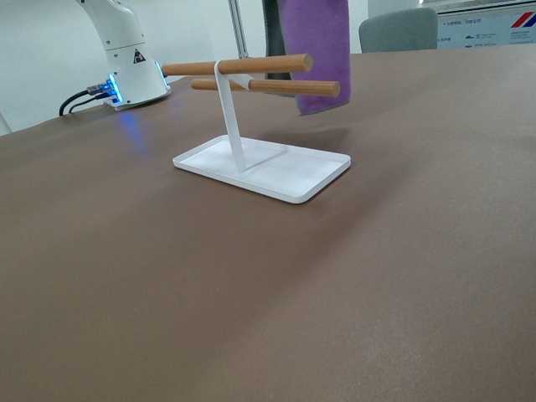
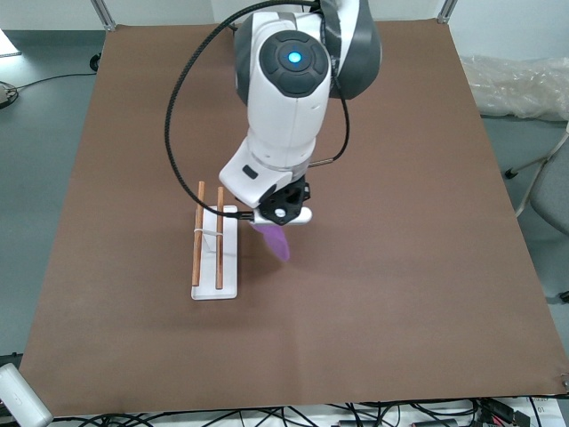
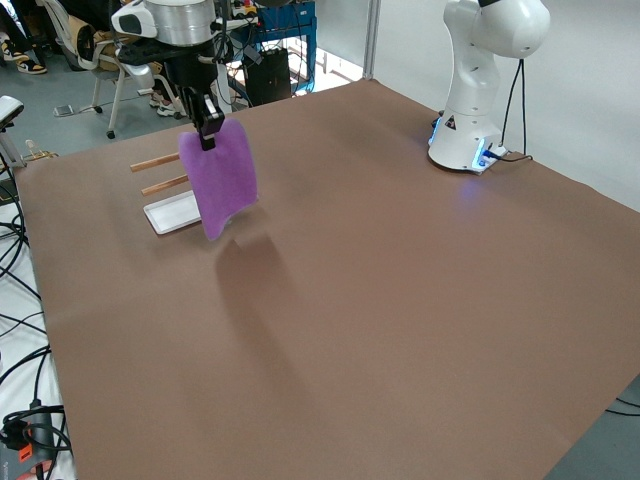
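Observation:
A white rack [image 2: 228,280] with two wooden bars stands on the brown table [image 2: 373,302]; its base [image 1: 285,176] and bars show in the top view. My gripper [image 3: 208,140], black, is shut on a purple cloth [image 3: 223,185], which hangs from it beside and above the rack. In the left view the arm head hides most of the fingers and cloth. In the top view the cloth [image 1: 318,50], with a grey part behind it, hangs behind the bars; the fingers are out of frame.
The brown table is otherwise clear. My white arm base [image 3: 470,140] stands at one edge, with cables. Cables run along the near edge; a chair [image 2: 556,191] is off the table at the right.

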